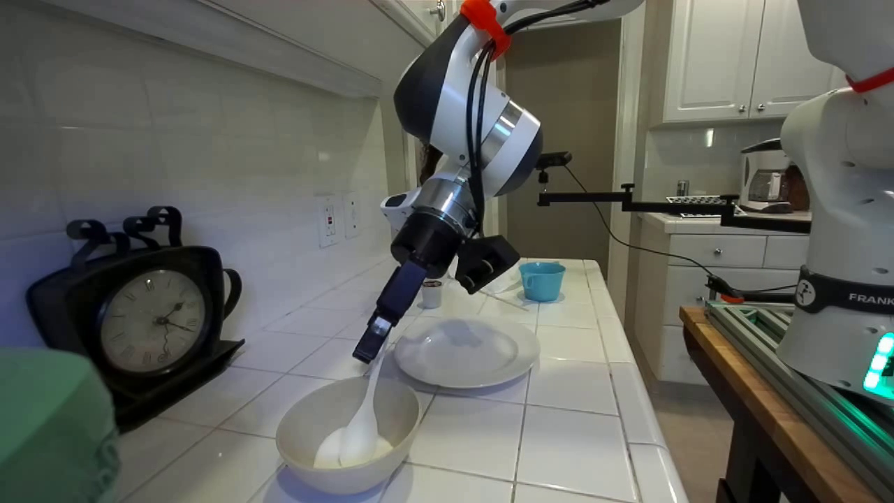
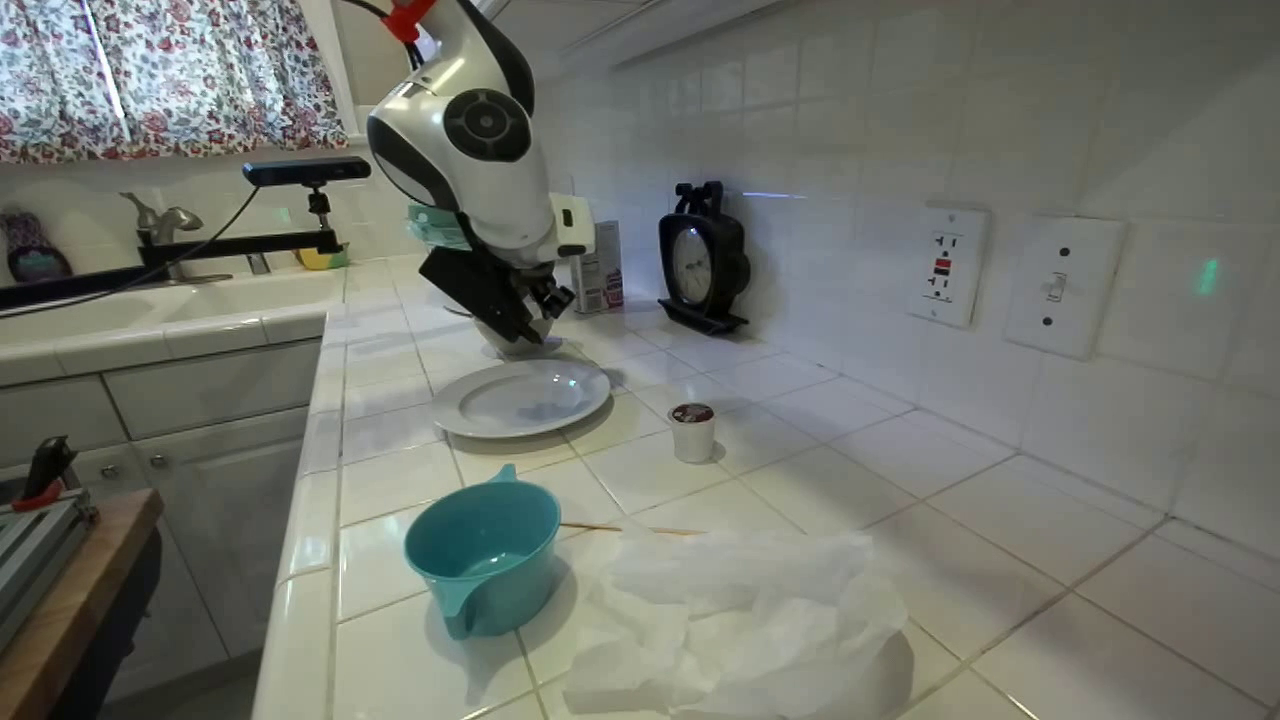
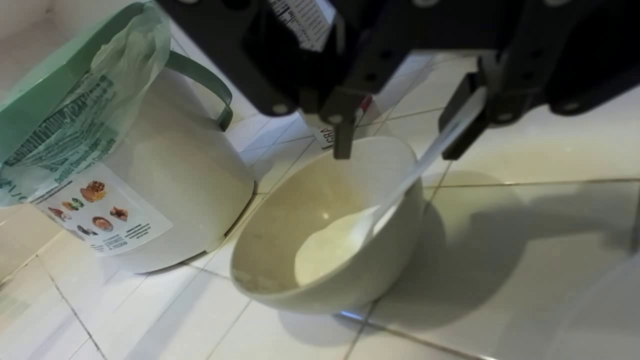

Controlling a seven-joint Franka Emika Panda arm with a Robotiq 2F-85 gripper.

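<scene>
A white spoon (image 1: 361, 432) stands with its head in the off-white bowl (image 1: 295, 427), which holds some pale contents. Its handle leans over the bowl's rim and rises to my gripper (image 1: 369, 345). From the wrist view, my gripper is open with a wide gap between its fingers. The spoon's handle (image 3: 433, 153) runs up against the right-hand finger, while the left finger (image 3: 343, 135) is apart from it. In exterior view 2 the arm largely hides the bowl, and the spoon cannot be made out.
A white plate (image 1: 466, 352) lies just beyond the bowl. Farther along are a small cup (image 2: 693, 434), a teal measuring cup (image 2: 482, 564) and crumpled white paper (image 2: 732, 636). A clock (image 1: 155, 323) stands by the wall. Beside the bowl is a green-rimmed bin (image 3: 180, 174).
</scene>
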